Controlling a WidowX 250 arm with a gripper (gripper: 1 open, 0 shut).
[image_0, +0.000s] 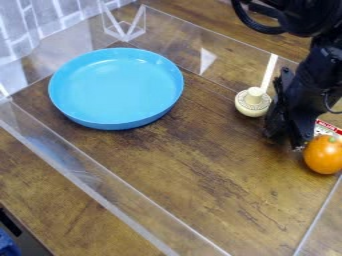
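Note:
My black gripper (286, 130) is low at the right side of the table, just behind an orange tomato-like ball (323, 154). It looks shut, and I cannot make out anything held between its fingers. A cream round object with a pale stick (253, 101) lies just left of the gripper. A small red-and-white package (327, 129) shows partly beside the ball, the rest hidden by the gripper.
A blue plate (115, 85) lies at the upper left. Clear plastic walls edge the wooden surface (174, 180), whose middle and lower part are free.

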